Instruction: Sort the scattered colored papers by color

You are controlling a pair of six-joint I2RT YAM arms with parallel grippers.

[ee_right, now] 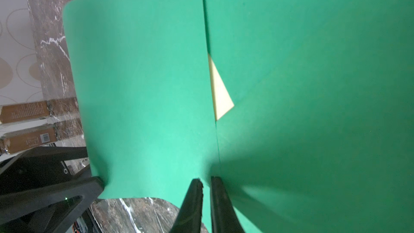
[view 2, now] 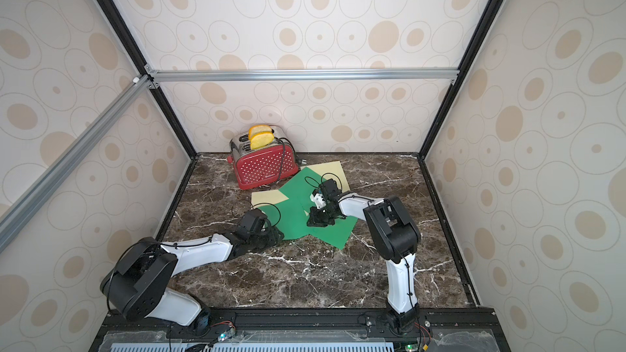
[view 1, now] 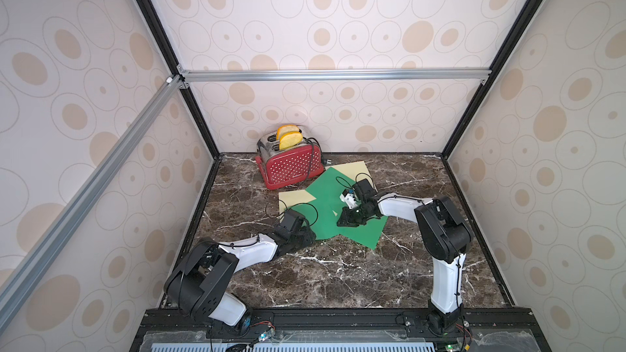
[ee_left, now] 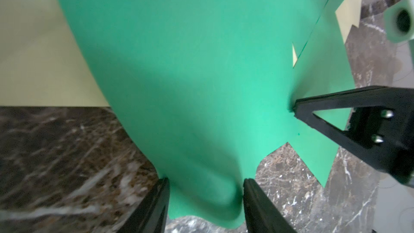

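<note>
Green papers (view 1: 329, 189) lie overlapping on the table, with pale yellow sheets (view 1: 296, 197) partly under them. In the left wrist view the near end of a green sheet (ee_left: 202, 146) bows and curls up between the spread fingers of my left gripper. That gripper is open and low at the pile's near left side. My right gripper is shut on green paper (ee_right: 146, 103), its fingertips nearly together near the seam between sheets. A small yellow sliver (ee_right: 220, 97) shows through a gap between the green sheets.
A red toaster (view 1: 293, 164) holding yellow slices stands behind the papers at the left, its cord hanging beside it. Another yellow sheet (view 1: 355, 169) shows at the back right. Bare marble tabletop (view 1: 339, 280) lies in front.
</note>
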